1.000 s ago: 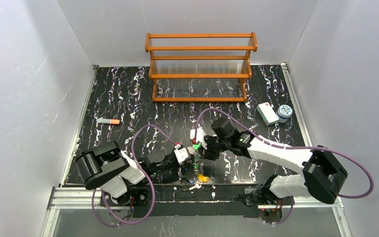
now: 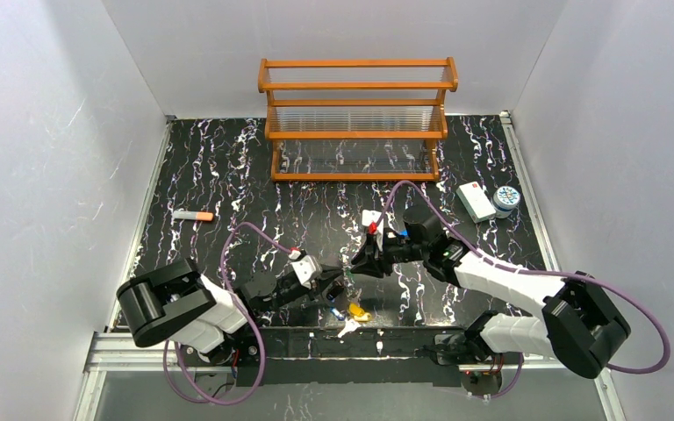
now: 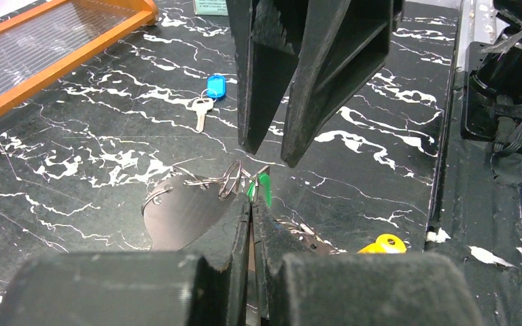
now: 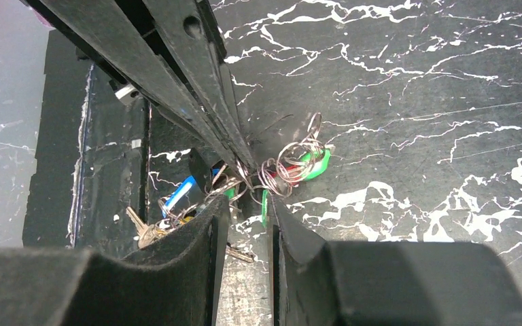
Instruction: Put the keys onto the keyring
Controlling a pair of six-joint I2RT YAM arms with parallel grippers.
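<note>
My left gripper is shut on the keyring (image 3: pixel 190 210), a metal plate carrying several wire rings and tags. In the right wrist view, rings (image 4: pixel 292 163) and a green tag (image 4: pixel 318 164) hang around the left fingertips. Keys (image 4: pixel 151 231) dangle lower left there. My right gripper stands open close by, its fingertips apart, with nothing clearly held between them; a green piece (image 4: pixel 265 207) shows behind its gap. A yellow tag (image 3: pixel 383 244) appears low in the left wrist view. Part of the bunch is hidden by the left fingers.
A silver key (image 3: pixel 202 112) with a blue tag (image 3: pixel 215 87) lies apart on the marbled table. The wooden rack (image 2: pixel 358 135) stands at the back. A white box (image 2: pixel 475 203) and round tub (image 2: pixel 505 199) are at right, an orange-ended marker (image 2: pixel 195 216) at left.
My right gripper has moved up and stands close beside the bunch.
</note>
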